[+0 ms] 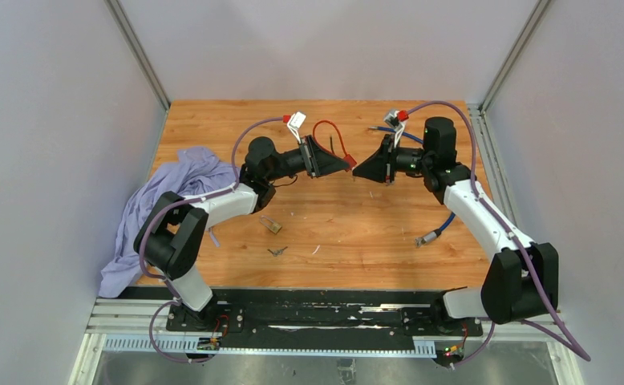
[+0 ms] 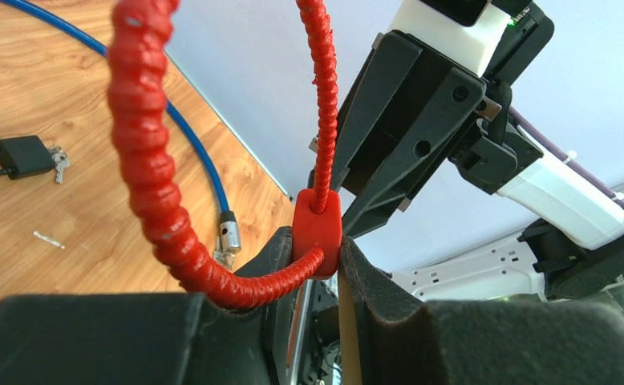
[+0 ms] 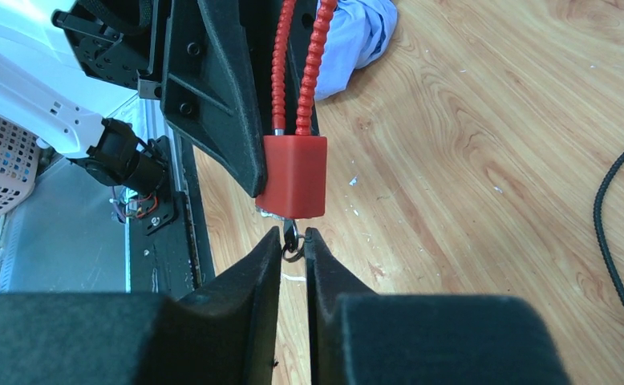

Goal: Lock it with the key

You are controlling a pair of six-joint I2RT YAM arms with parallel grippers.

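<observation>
A red lock body [image 3: 291, 175] with a red coiled cable loop [image 2: 152, 184] is held above the table, my left gripper [image 1: 344, 164] shut on it. In the right wrist view my right gripper faces the lock's underside, shut on a small key [image 3: 290, 234] with a ring, whose shaft reaches up to the bottom of the lock body. How far the key sits inside the lock cannot be seen.
On the table lie a brass padlock [image 1: 273, 227], loose keys [image 1: 277, 251], a blue cable lock [image 1: 427, 237] and a black cable lock [image 2: 22, 156]. A lilac cloth [image 1: 132, 224] fills the left side. The middle front is clear.
</observation>
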